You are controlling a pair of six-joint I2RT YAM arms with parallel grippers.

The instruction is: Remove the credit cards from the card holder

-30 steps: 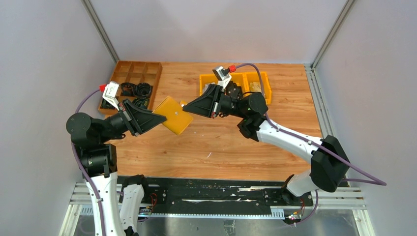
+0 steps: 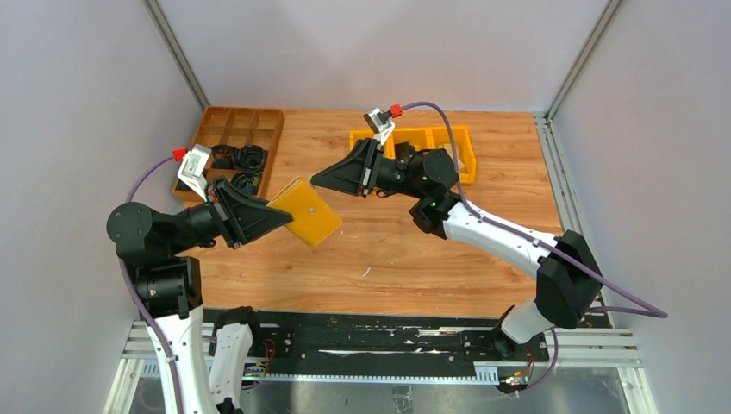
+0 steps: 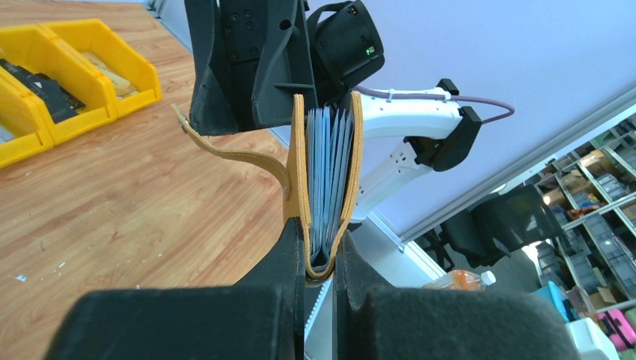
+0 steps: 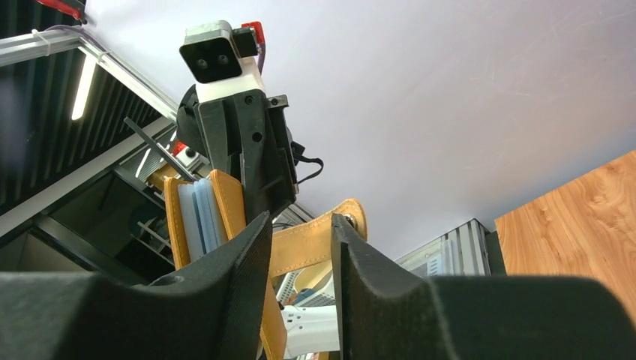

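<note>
The yellow-tan card holder (image 2: 314, 216) is up in the air, with my left gripper (image 2: 283, 216) shut on its lower edge. Seen from the left wrist, the holder's side faces me and a stack of pale blue-grey cards (image 3: 327, 169) shows between its covers. Its closing strap (image 3: 240, 156) is unfastened and curls out to the left. My right gripper is part open. In the right wrist view the strap's snap end (image 4: 349, 216) lies beyond its fingertips, crossing behind the gap; whether they touch it is unclear.
A wooden compartment tray (image 2: 270, 147) with black coiled cables stands at the back left. Yellow bins (image 2: 466, 155) with small items sit behind the right arm. The table's (image 2: 405, 259) middle and front are clear.
My right gripper has moved left and slightly away toward the back. My left gripper has shifted a little toward the front, and the holder has moved with it.
</note>
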